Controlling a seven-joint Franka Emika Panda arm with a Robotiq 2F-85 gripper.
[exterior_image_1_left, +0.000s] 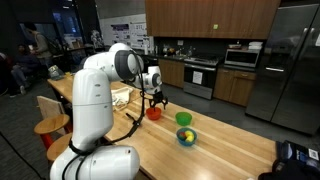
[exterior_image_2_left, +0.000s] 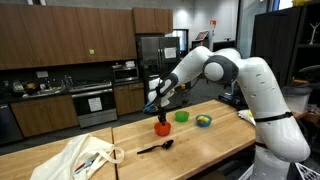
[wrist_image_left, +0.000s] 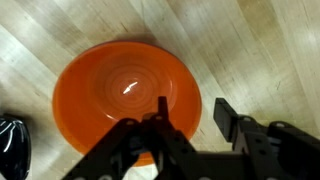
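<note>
The orange-red bowl stands on the wooden table and fills the left half of the wrist view; it is empty inside. My gripper is over its right rim, open, one finger above the bowl's inside and the other past the outer edge. The rim lies in the gap between them; whether either finger touches it, I cannot tell. In exterior view 1 the gripper points down at the bowl. From the other side, the bowl appears below the arm's end.
Near the bowl stand a green bowl and a blue bowl holding yellow items. A black utensil and a white cloth lie on the table. A person is behind it. The table's right part is clear in exterior view 1.
</note>
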